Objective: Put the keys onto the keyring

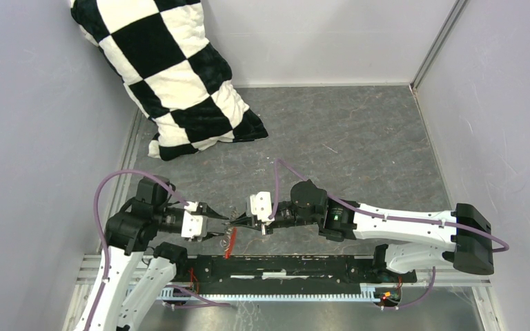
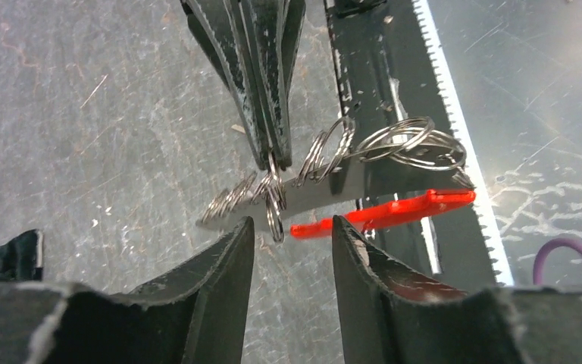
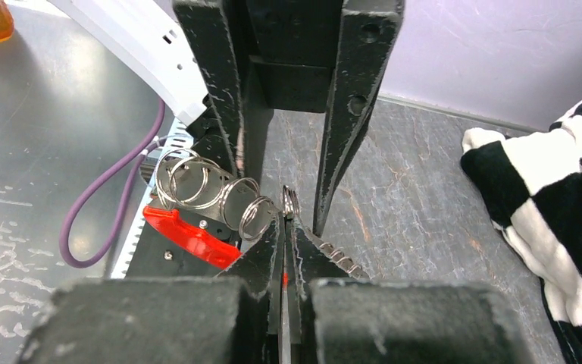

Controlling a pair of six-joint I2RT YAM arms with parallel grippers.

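Observation:
A flat metal piece (image 2: 318, 189) carries several wire rings (image 2: 417, 144) along its edge and a red strip (image 2: 394, 216) below. My right gripper is shut, with a thin wire ring (image 3: 291, 201) at its fingertips. Facing it, my left gripper stands part open, its fingers on either side of the hanging rings, with a clear gap in the left wrist view. In the top view the left gripper (image 1: 225, 226) and right gripper (image 1: 234, 222) meet over the floor. I cannot make out separate keys among the metal parts.
A black-and-white checked cushion (image 1: 172, 76) leans at the back left. Behind the arms, the grey floor (image 1: 338, 131) is clear. A dark rail with a white toothed strip (image 1: 269, 298) runs along the front. Purple cables (image 1: 103, 207) loop along both arms.

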